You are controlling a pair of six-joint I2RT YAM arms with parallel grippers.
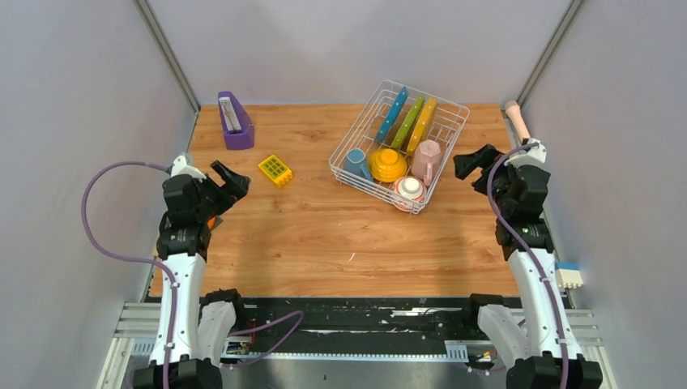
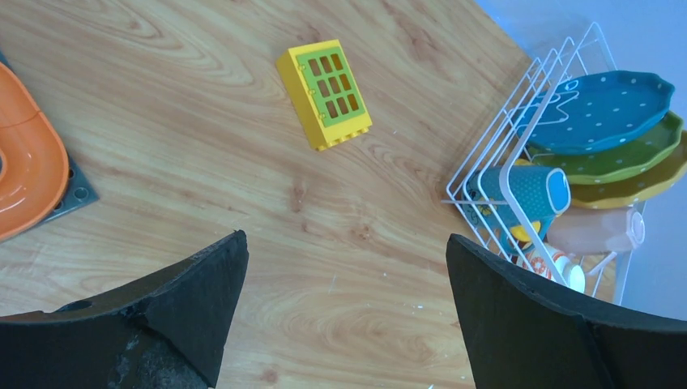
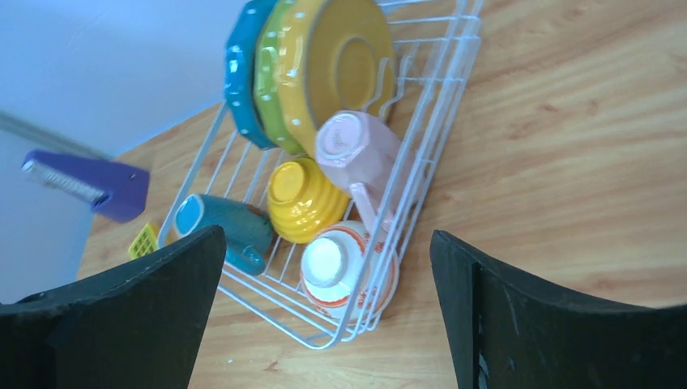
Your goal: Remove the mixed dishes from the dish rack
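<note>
The white wire dish rack [image 1: 373,191] stands on the right half of the table, turned at an angle. Upright at its back are a blue plate [image 1: 391,115], a green plate [image 1: 407,122] and a yellow plate [image 1: 422,126]. In its front part sit a blue mug [image 1: 355,162], a yellow bowl [image 1: 387,164], a pink mug [image 3: 356,150] and a white bowl with red trim [image 3: 328,261]. My left gripper [image 1: 234,180] hovers over the left side of the table, open and empty. Right of the rack, my right gripper [image 1: 476,166] is open too, apart from every dish.
A yellow and green toy block [image 1: 276,170] lies left of the rack, and a purple holder [image 1: 235,121] stands at the back left. Orange plastic [image 2: 28,154] on a grey plate shows near the left arm. The table's middle and front [image 1: 340,251] are free.
</note>
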